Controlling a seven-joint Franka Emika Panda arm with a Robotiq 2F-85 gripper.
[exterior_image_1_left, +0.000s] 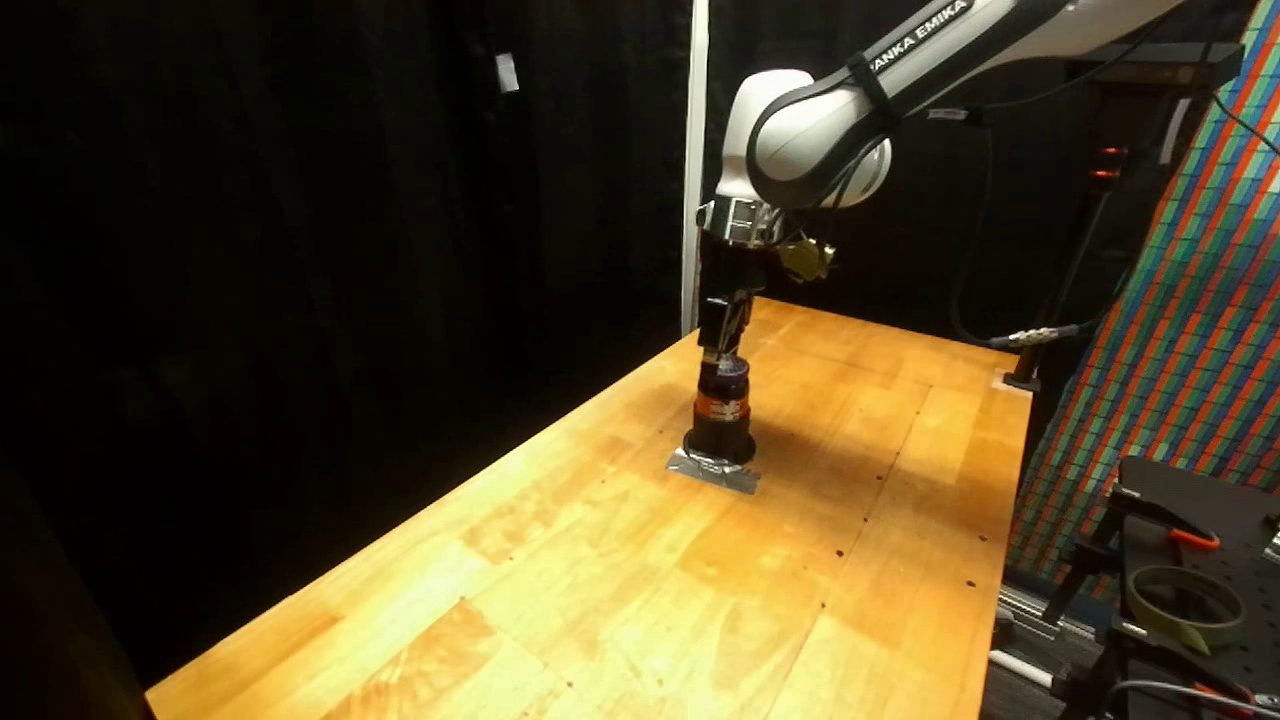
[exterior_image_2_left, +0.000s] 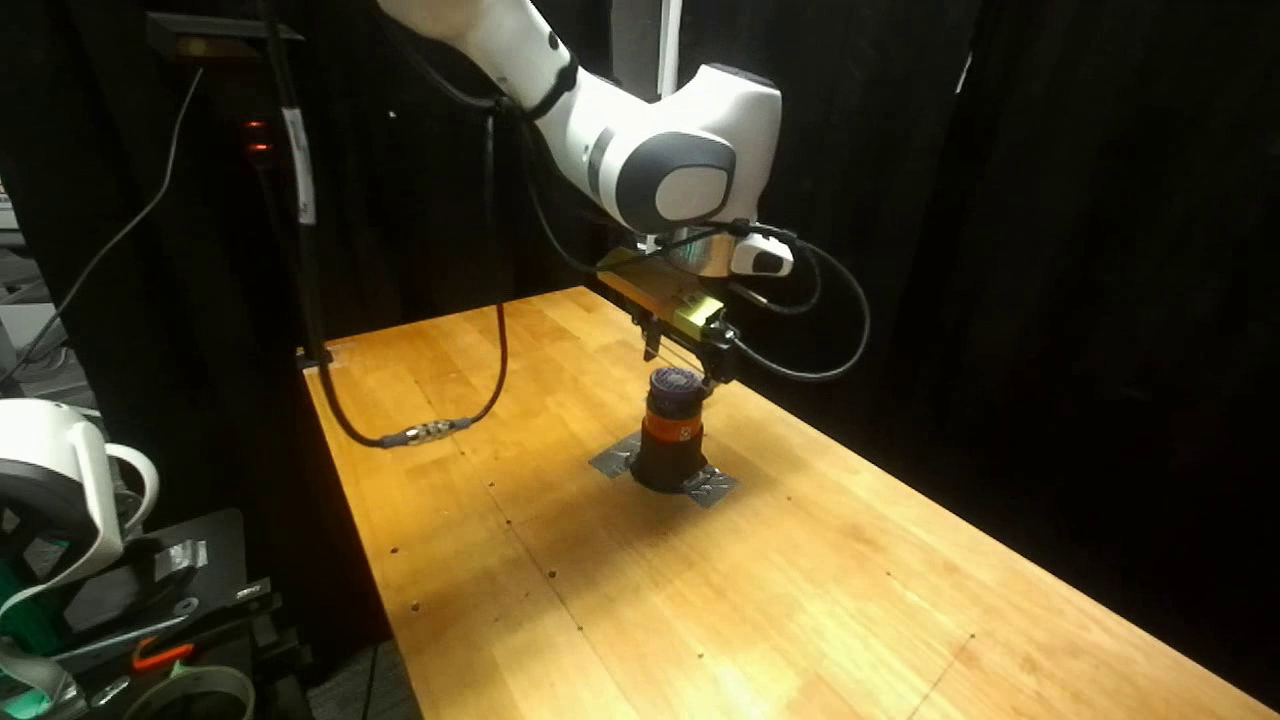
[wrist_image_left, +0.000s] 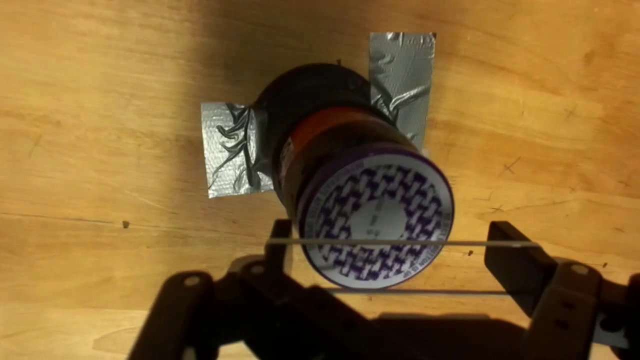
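Observation:
A dark jar with an orange band stands upright in a black round base on the wooden table. Its purple-and-white patterned lid faces up in the wrist view. Silver tape on either side runs from the base to the tabletop. Above the jar, pointing down, is my gripper, its fingers wide open. The lid appears between the two fingers in the wrist view, with gaps at the sides; whether either finger touches it I cannot tell. Two thin strands cross between the fingers, over the lid.
The wooden table is otherwise bare around the jar. A hanging cable loops over the table's edge in exterior view 2. Off the table, a dark side cart holds a tape roll and clamps.

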